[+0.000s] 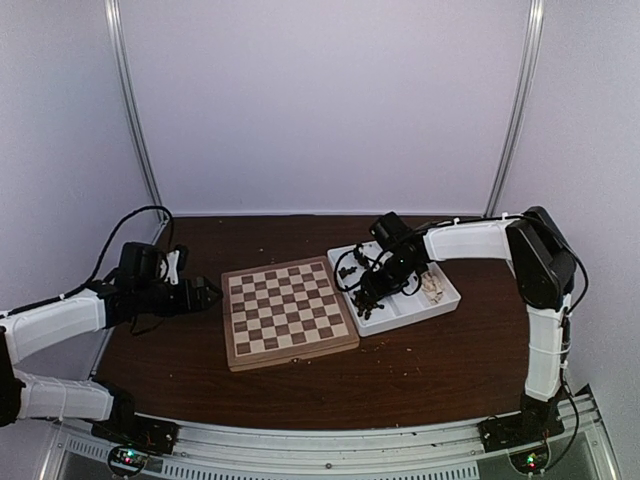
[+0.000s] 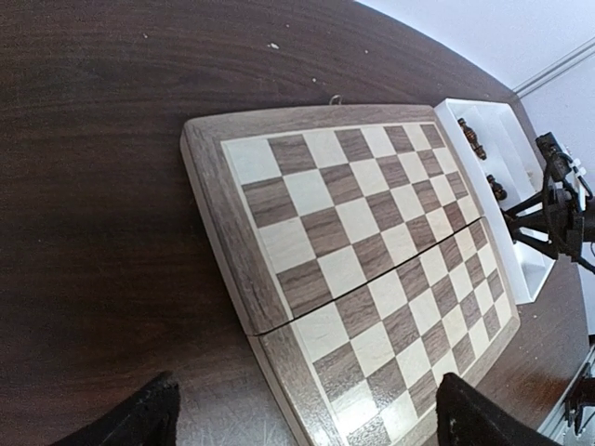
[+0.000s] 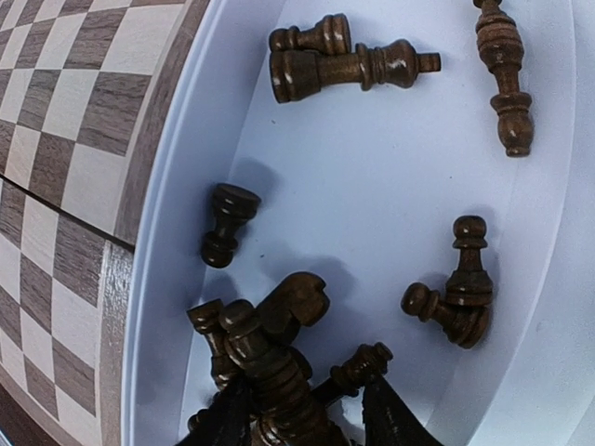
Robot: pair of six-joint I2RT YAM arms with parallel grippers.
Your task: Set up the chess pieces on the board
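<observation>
The chessboard [image 1: 288,310] lies flat on the table with no pieces on its squares. Dark brown chess pieces lie on their sides in the white tray; one lone pawn [image 3: 228,223] is near the tray's left wall. Over a heap of dark pieces [image 3: 279,372] my right gripper is low in the tray, its fingers apart on either side of part of the heap; whether they touch any piece is unclear. Left of the board, my left gripper stands open and empty, its fingers [image 2: 153,413] wide apart.
The white tray [image 1: 408,319] stands just right of the board, with pale pieces [image 1: 433,287] in its right part. A seam [image 2: 372,277] crosses the board's middle. Bare dark table [image 1: 440,375] stretches in front of the tray.
</observation>
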